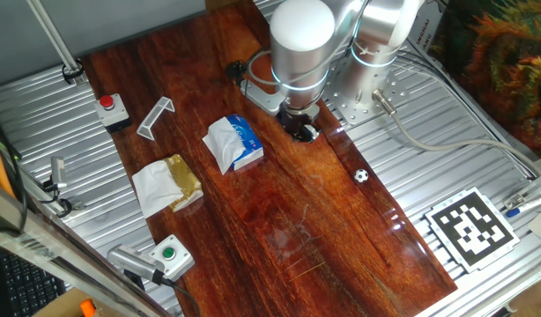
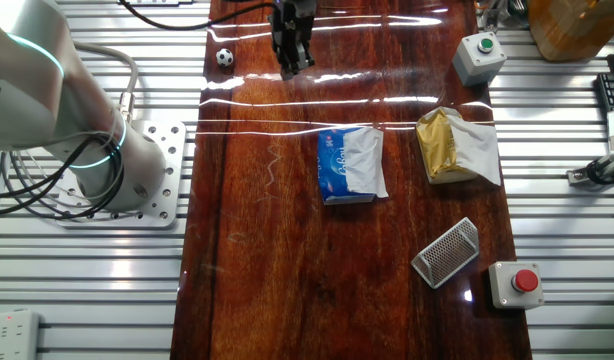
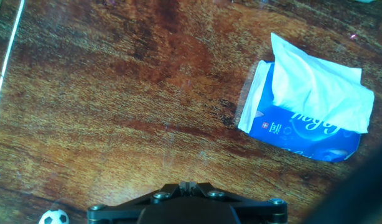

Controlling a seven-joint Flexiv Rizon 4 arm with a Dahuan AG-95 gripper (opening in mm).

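My gripper shows at the bottom edge of the wrist view. Its fingertips meet in the middle, shut, with nothing visible between them. In exterior view 1 the gripper hangs over the table's robot-side part, right of a blue tissue pack. That pack lies apart from the fingers in the wrist view, a white tissue sticking out of it. A gold tissue pack lies farther from the robot base. The small soccer ball rests near the table's robot-side edge; the wrist view cuts it off at bottom left.
Across the table from the robot are a red-button box, a white bracket-like piece and a green-button box. A black-and-white marker board lies beyond the table edge. Bare wood fills the table's near middle.
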